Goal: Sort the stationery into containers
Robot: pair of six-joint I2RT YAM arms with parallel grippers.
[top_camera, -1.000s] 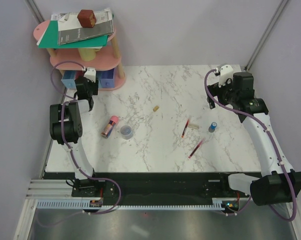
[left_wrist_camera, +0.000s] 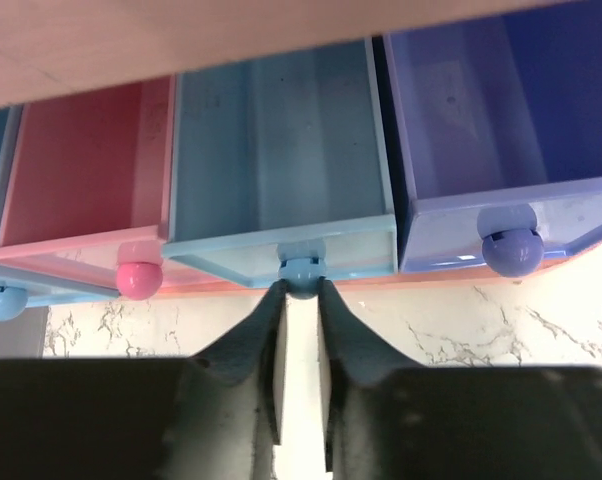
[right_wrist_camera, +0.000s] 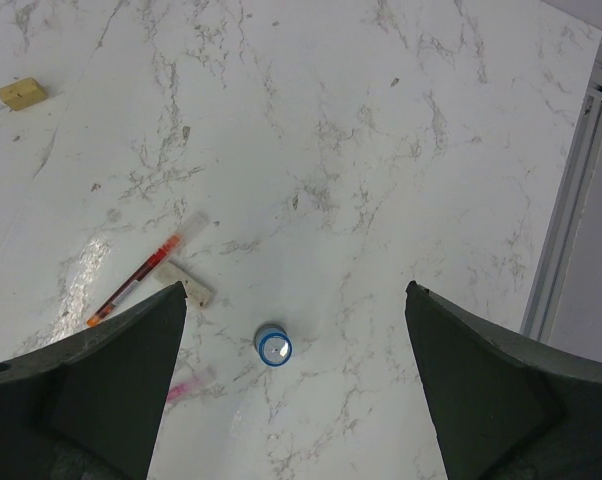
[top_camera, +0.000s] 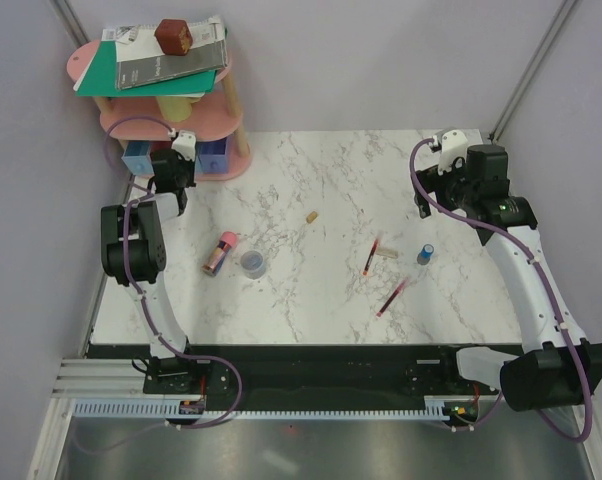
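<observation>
In the left wrist view, my left gripper has its fingertips at either side of the light-blue drawer's round knob (left_wrist_camera: 301, 270). A narrow gap shows between the fingers; whether they press on the knob is unclear. The light-blue drawer (left_wrist_camera: 281, 235) looks empty where its inside shows. My right gripper is open and empty above the right side of the table. Below it lie a red pen (right_wrist_camera: 141, 277), a whitish block (right_wrist_camera: 184, 284), a small blue cylinder (right_wrist_camera: 273, 345) and a pinkish pen (right_wrist_camera: 188, 385). A tan block (right_wrist_camera: 22, 94) lies farther left.
Pink (left_wrist_camera: 91, 180) and dark-blue (left_wrist_camera: 471, 130) drawers flank the light-blue one, beneath a shelf board (left_wrist_camera: 181, 45). A pink-capped tube (top_camera: 219, 254) and a clear round container (top_camera: 253, 264) lie at the table's left. The table's back middle is bare.
My left gripper has shifted slightly at the drawers, a little right and toward the back. The right arm and the loose items are where they were.
</observation>
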